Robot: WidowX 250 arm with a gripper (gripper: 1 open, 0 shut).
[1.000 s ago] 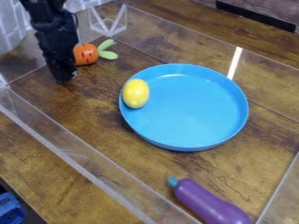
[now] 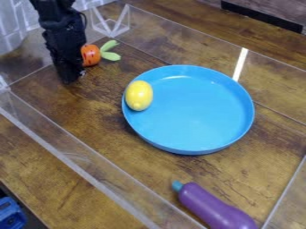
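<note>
My black gripper (image 2: pixel 70 70) reaches down at the upper left, low over the wooden surface, just left of an orange carrot toy (image 2: pixel 89 55) with green leaves. Its fingertips are dark and small; whether they are apart is hard to make out. A blue plate (image 2: pixel 198 112) sits right of centre with a yellow oval object (image 2: pixel 139 95) on its left side. A purple eggplant toy (image 2: pixel 216 206) lies at the bottom right.
Clear panels border the wooden work surface (image 2: pixel 84 143), whose lower middle and left are bare. A white strip (image 2: pixel 239 66) lies at the upper right. A blue object (image 2: pixel 10 213) shows at the lower left corner.
My gripper and arm have shifted very slightly to the right, beside the carrot. The plate and the toys look unchanged.
</note>
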